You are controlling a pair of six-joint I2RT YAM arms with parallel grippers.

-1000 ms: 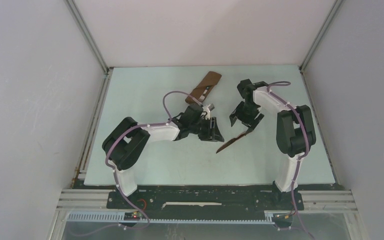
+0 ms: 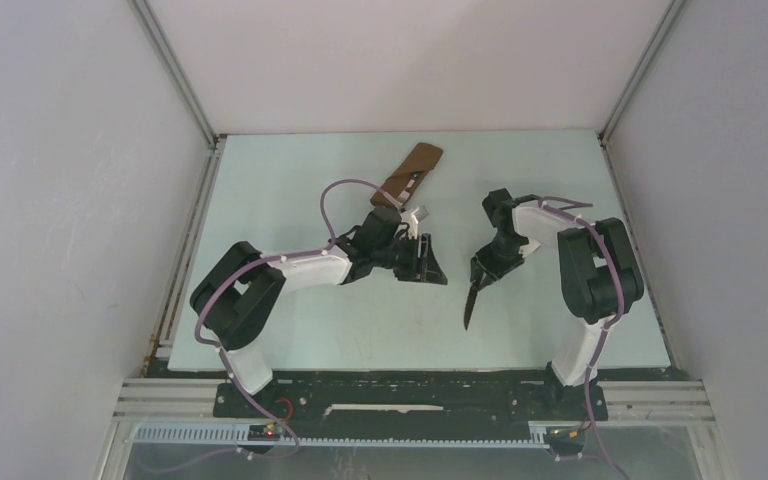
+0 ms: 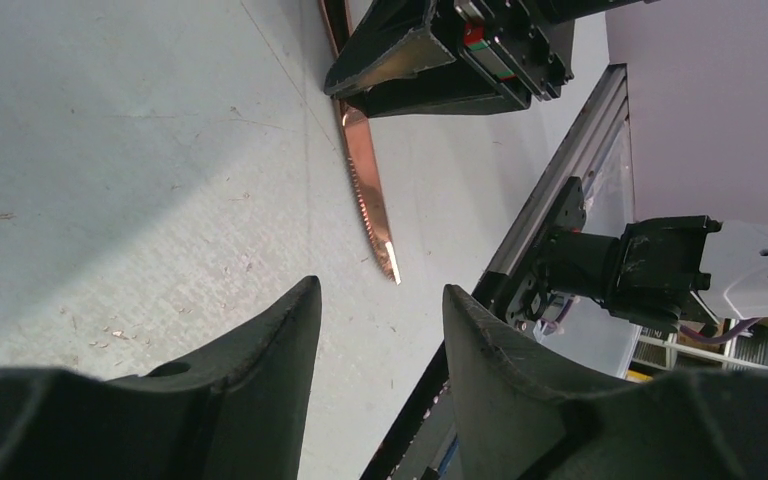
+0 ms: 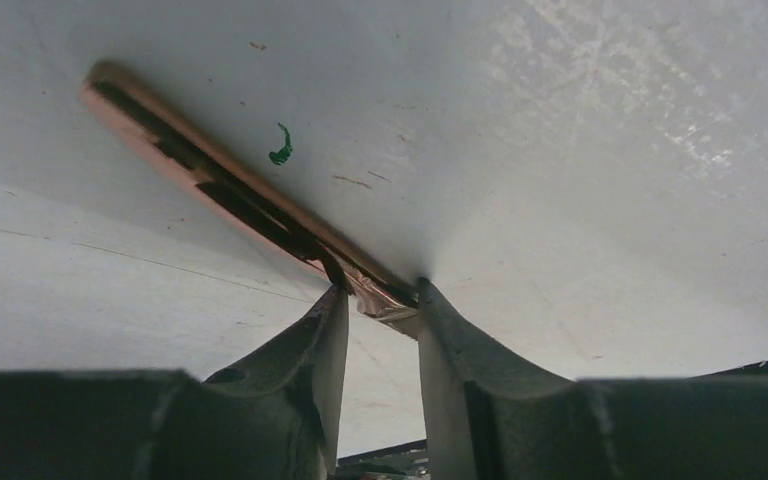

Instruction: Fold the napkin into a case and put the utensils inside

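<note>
A copper knife (image 2: 469,308) lies on the table right of centre, its blade (image 3: 370,195) toward the front in the left wrist view. My right gripper is down at the knife (image 4: 190,160), its fingers part open on either side of it; whether they grip it I cannot tell. My left gripper hangs open left of the knife, nothing between its fingers. A brown folded napkin (image 2: 421,160) lies at the back centre with something shiny in it, partly hidden behind my left arm.
The pale table (image 2: 270,180) is clear at back left and along the front. Walls and rails border it at both sides and the back.
My right gripper has moved down toward the front, and the knife has swung from diagonal to nearly front-to-back. My left arm has shifted slightly.
</note>
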